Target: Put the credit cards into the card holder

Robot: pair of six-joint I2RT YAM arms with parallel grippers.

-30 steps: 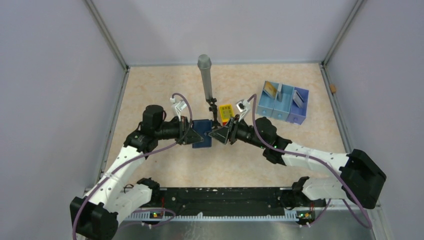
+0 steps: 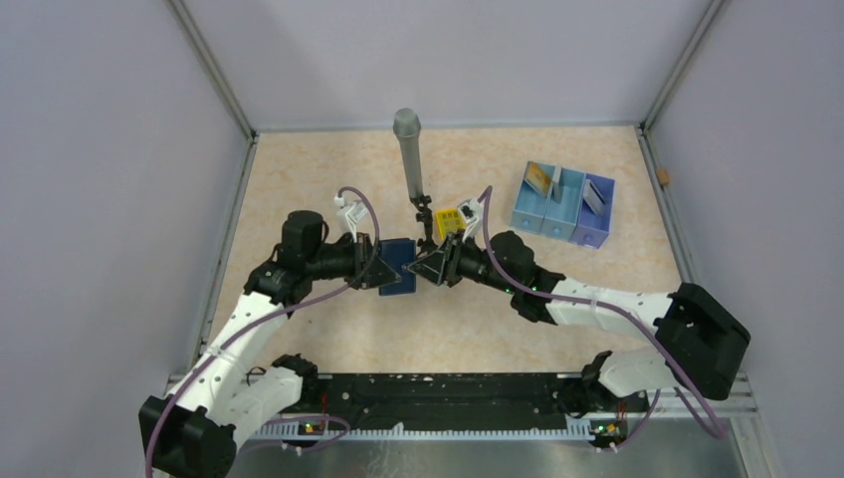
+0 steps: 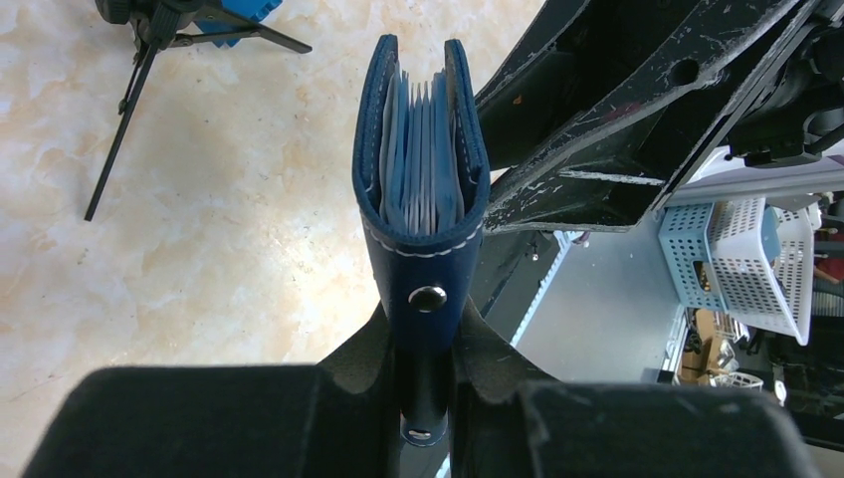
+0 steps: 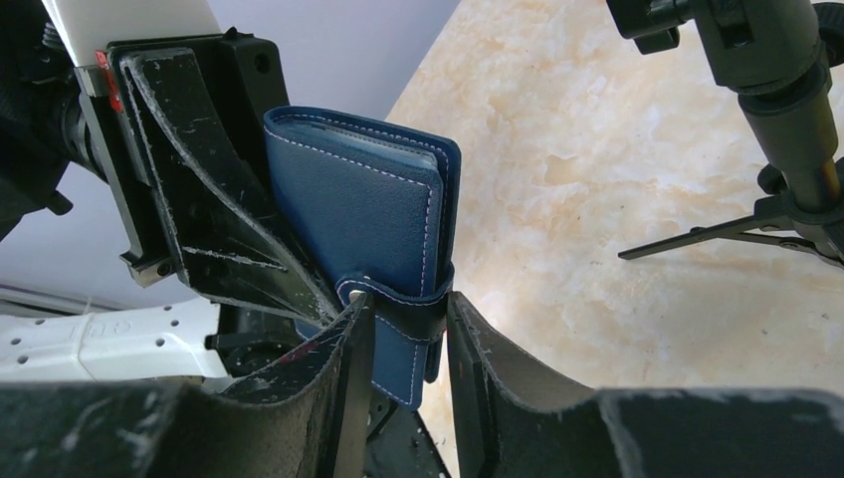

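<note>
A dark blue card holder (image 3: 428,264) with white stitching stands upright in the left wrist view, clear sleeves showing between its covers. My left gripper is shut on its lower part. In the right wrist view, the holder's face (image 4: 348,189) and its snap strap (image 4: 403,304) show. My right gripper is part open there, one fingertip on each side of the strap's end; whether both pads touch it, I cannot tell. Cards (image 2: 538,179) lean in the box's compartments in the top view; their exact number is unclear.
The light blue and purple compartment box (image 2: 562,227) stands at the back right. A camera post (image 2: 410,159) rises behind my grippers, with a yellow item (image 2: 450,221) beside its foot. The back left of the table (image 2: 299,179) is bare.
My right gripper has shifted to the left along with the holder's edge. The holder and my left gripper have also slid slightly left. The box and cards are unmoved.
</note>
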